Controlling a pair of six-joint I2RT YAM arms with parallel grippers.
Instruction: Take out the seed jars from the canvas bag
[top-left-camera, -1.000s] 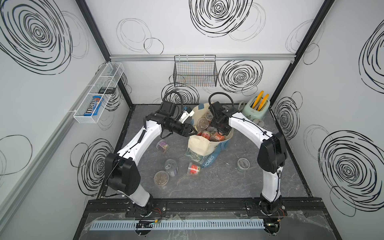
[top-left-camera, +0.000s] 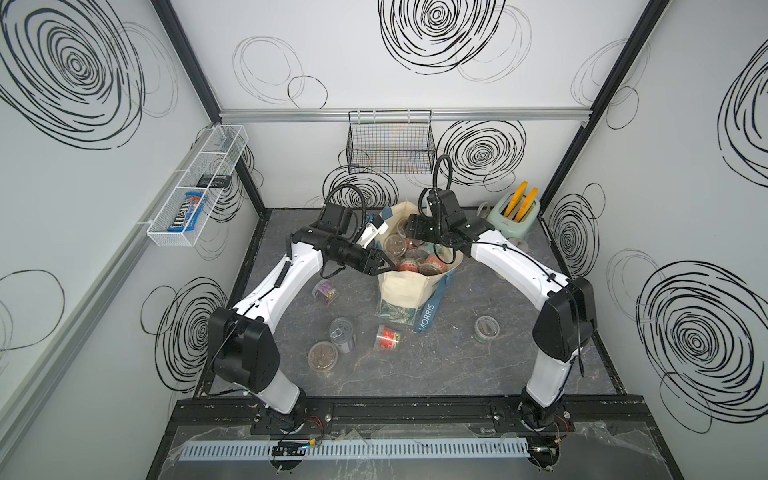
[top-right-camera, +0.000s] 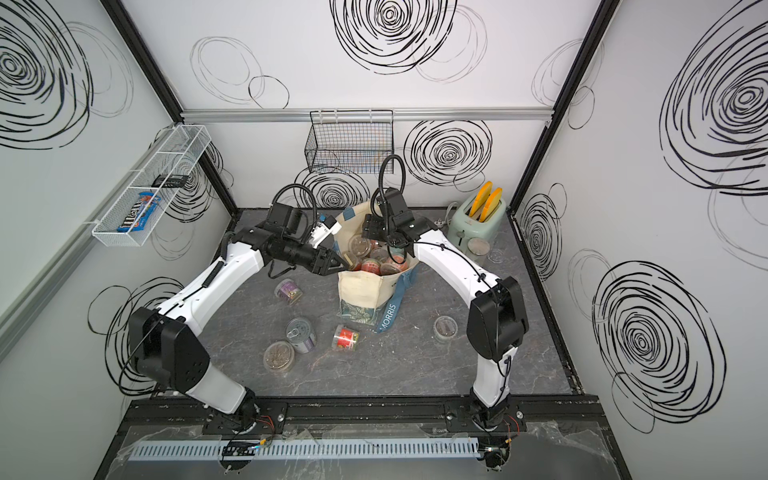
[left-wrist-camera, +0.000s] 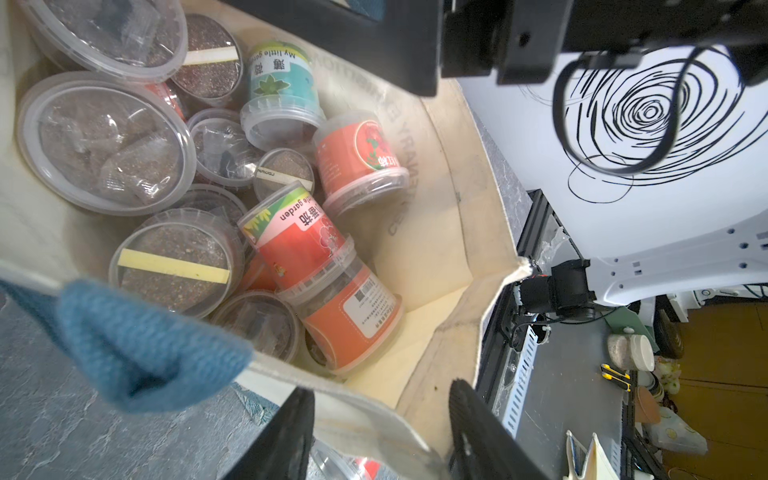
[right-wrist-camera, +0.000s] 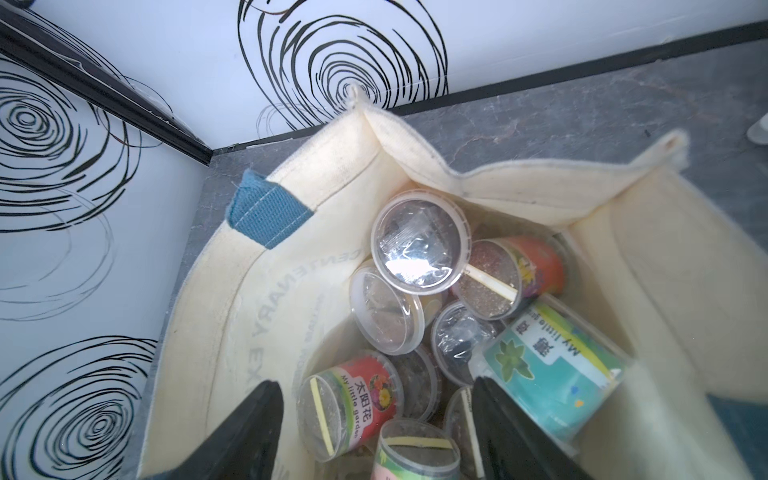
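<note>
The canvas bag (top-left-camera: 408, 289) stands upright mid-table, full of seed jars. In the left wrist view, red jars (left-wrist-camera: 296, 240), a teal jar (left-wrist-camera: 281, 80) and clear-lidded jars (left-wrist-camera: 104, 148) lie inside. My left gripper stands open across the bag's front rim, with that canvas edge between its fingers. My right gripper is open above the bag's interior, over a jar with a sunflower label (right-wrist-camera: 360, 400). A teal jar (right-wrist-camera: 544, 360) and clear lids (right-wrist-camera: 420, 240) show there too.
Loose jars (top-left-camera: 341, 334) lie on the table's front left and middle, with one (top-left-camera: 486, 328) at right. A green toaster (top-left-camera: 512, 220) stands at the back right. A wire basket (top-left-camera: 390, 144) hangs on the back wall; a white rack (top-left-camera: 180, 228) on the left.
My right gripper has risen out of the bag toward the back, and its arm has moved up. The bag has straightened slightly. The left arm looks still.
</note>
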